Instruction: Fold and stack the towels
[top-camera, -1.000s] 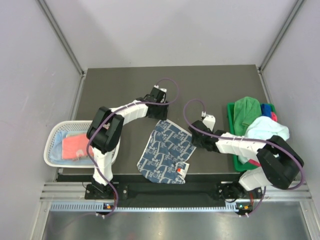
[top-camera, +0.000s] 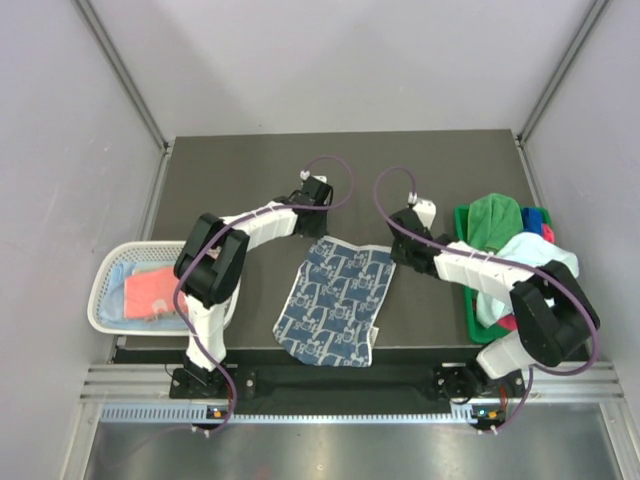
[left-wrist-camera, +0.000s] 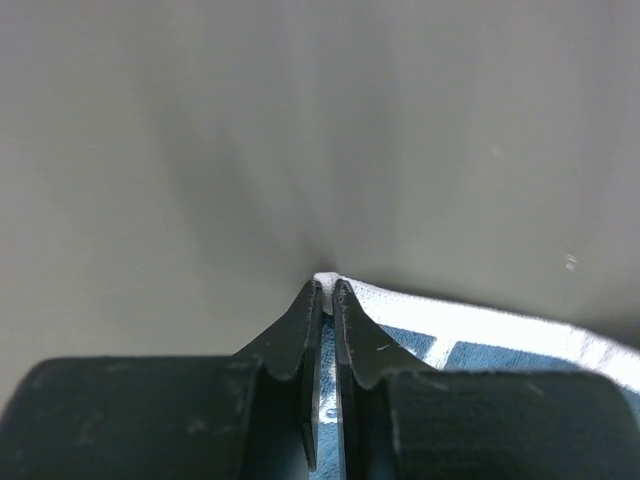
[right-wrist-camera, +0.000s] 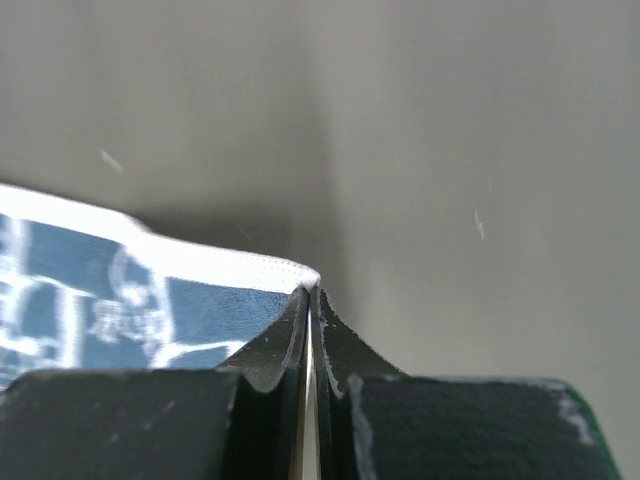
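Observation:
A blue patterned towel with white edges (top-camera: 330, 300) lies spread on the dark table, hanging slightly over its front edge. My left gripper is shut on the towel's top left corner, its white hem between the fingertips. My right gripper is shut at the top right corner, with the hem right at its fingertips. In the top view both grippers stand at the towel's far corners, one at each side.
A white basket (top-camera: 102, 286) with folded orange and light blue cloths is on the left. A green bin (top-camera: 470, 320) heaped with green, white, blue and pink towels is on the right. The back of the table (top-camera: 250, 170) is clear.
My right gripper has moved up and slightly right with the towel's corner, so the top edge lies straighter and the red-and-white patch at the towel's lower right no longer shows.

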